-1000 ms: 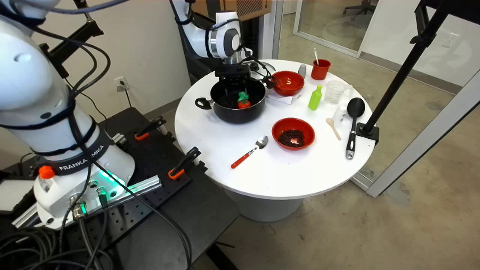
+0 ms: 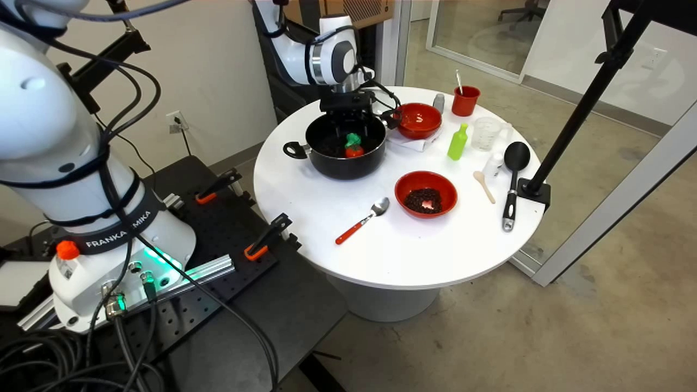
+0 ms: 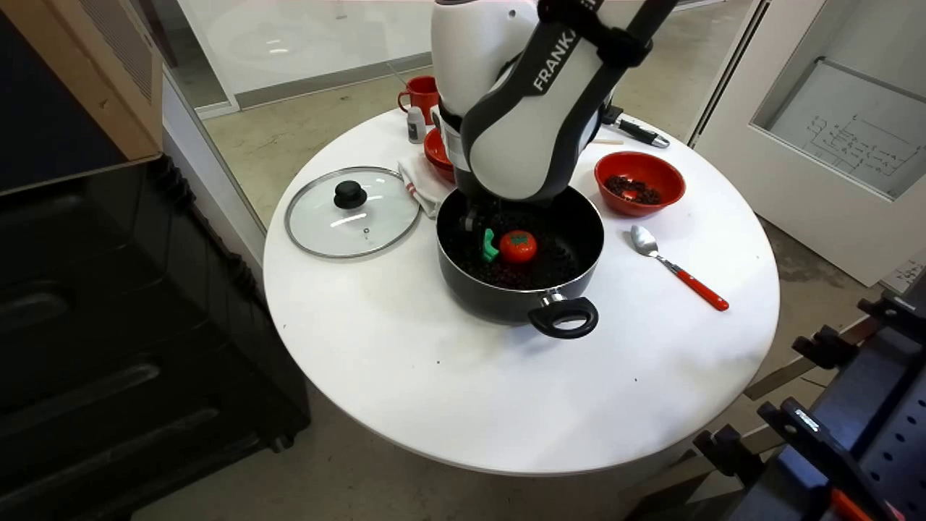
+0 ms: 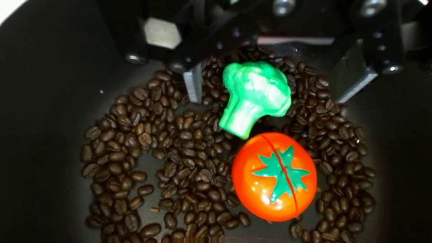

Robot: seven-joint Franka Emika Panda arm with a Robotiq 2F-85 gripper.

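Inside the black pot (image 3: 486, 295), a toy green broccoli (image 4: 257, 95) lies on dark coffee beans (image 4: 194, 162). Touching or nearly touching its stem is a toy red tomato (image 4: 271, 182) with a green leaf mark. My gripper is open and reaches down into the pot; in the wrist view its two fingers stand apart to the left and right of the broccoli's head, with visible gaps on both sides. How far the fingertips are above the beans I cannot tell. Exterior view 2 has the gripper mostly hidden behind the arm.
Near the pot lie a glass lid (image 3: 382, 217), an empty red bowl (image 2: 419, 120) and a red bowl of beans (image 2: 441, 186). A red-handled spoon (image 2: 362, 221), green bottle (image 2: 458, 142) and black ladle (image 2: 513, 173) are farther out. The table's front is clear.
The arm and gripper have shifted slightly to the right over the pot in exterior view 1. Broccoli, tomato and pot look unmoved.
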